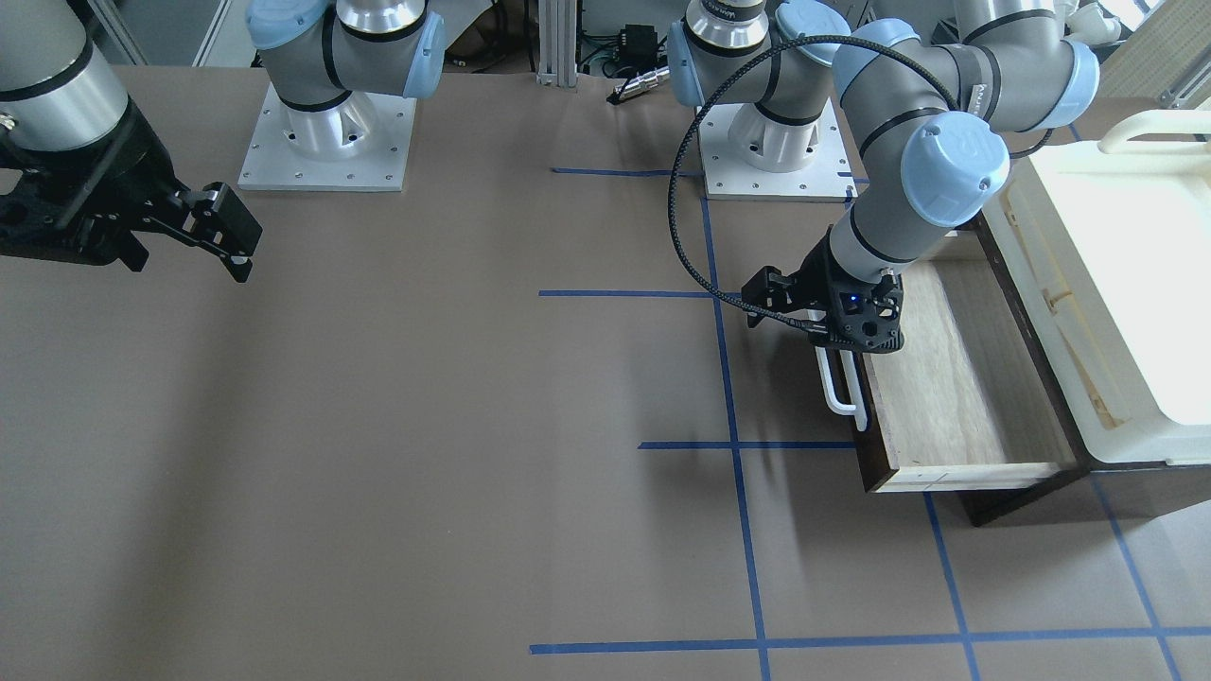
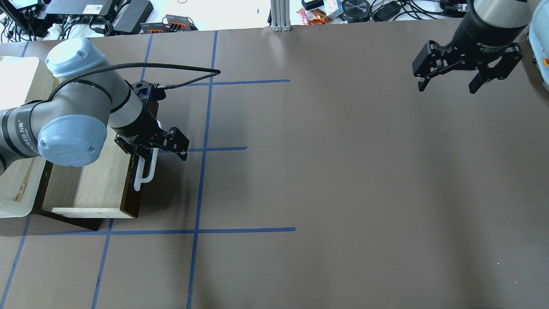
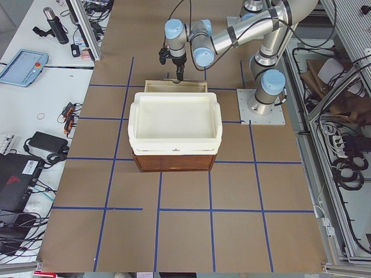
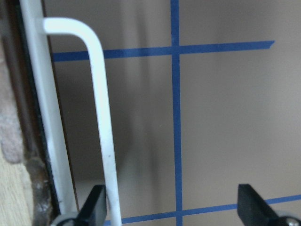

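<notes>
A dark wooden box with a drawer (image 1: 965,375) pulled out toward the centre sits at right in the front view, a white tray (image 1: 1124,284) on top. My gripper (image 1: 795,306) is over the drawer's white handle (image 1: 834,386). In the left wrist view the handle's bar (image 4: 106,136) runs down to my left fingertip; the right fingertip stands well apart, so the gripper is open. Whether a finger touches the bar is unclear. The drawer's interior is bare pale wood where visible.
Blue tape lines (image 2: 203,185) mark the table (image 2: 360,180), which is clear in the middle. Another arm's black gripper (image 1: 193,227) hangs at the front view's left; more arm bases stand behind.
</notes>
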